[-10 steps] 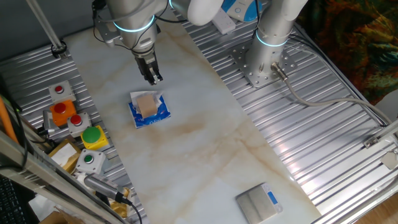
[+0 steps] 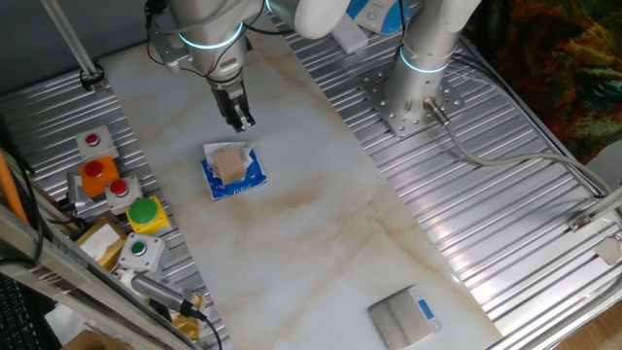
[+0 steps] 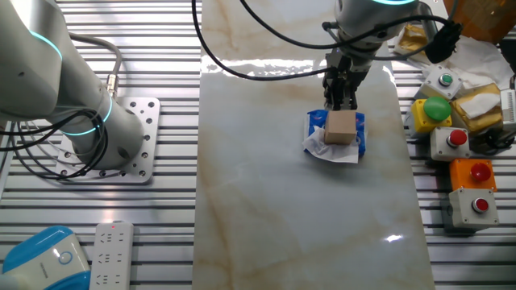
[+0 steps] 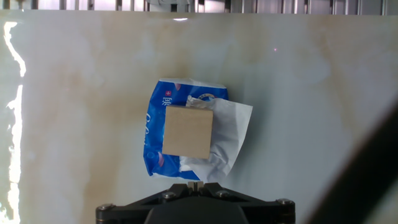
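A tan block (image 4: 188, 132) rests on a blue tissue pack (image 4: 153, 140), with a white tissue (image 4: 233, 127) sticking out beside and partly under it. In exterior view 1 the same block (image 2: 230, 165) and pack (image 2: 222, 191) lie on the marble-patterned board, toward its left side. My gripper shows at the bottom of the wrist view, its fingers together and nothing visible between them. From exterior view 1, the gripper (image 2: 241, 124) hangs above the board, just behind the pack and apart from the block.
A flat metal scale-like device (image 2: 404, 318) lies at the board's near end. Button boxes, including a green one (image 2: 144, 211), line the left side. A white power strip (image 3: 111, 256) sits off the board. Much of the marble board (image 2: 321, 224) is clear.
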